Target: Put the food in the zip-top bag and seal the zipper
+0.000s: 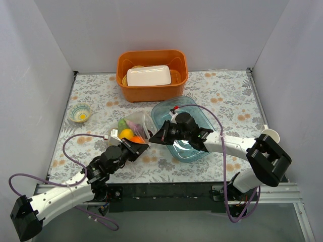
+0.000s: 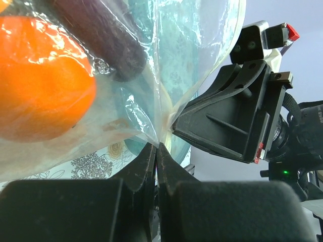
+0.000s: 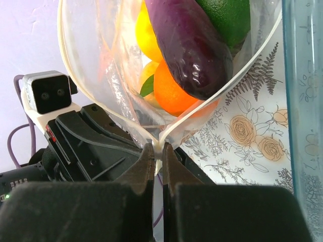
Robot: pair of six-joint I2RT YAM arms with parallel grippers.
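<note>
The clear zip top bag (image 1: 145,121) lies left of the table's middle with food inside. Its mouth is still a wide loop in the right wrist view, where an orange (image 3: 170,91), a purple eggplant (image 3: 194,55) and a green item (image 3: 229,20) show. My right gripper is shut on the bag's rim, where the two pale zipper edges come together at the fingertips. Close beside it, my left gripper is shut, with the bag's thin film gathered at its tips. A large orange (image 2: 43,80) bulges through the plastic in the left wrist view.
A teal tray (image 1: 194,157) lies right of the bag, partly under the right arm. Behind stands an orange bin (image 1: 151,93) with a white container (image 1: 149,75). A small patterned bowl (image 1: 79,114) is at left, and a white cup (image 1: 271,133) is at the right edge.
</note>
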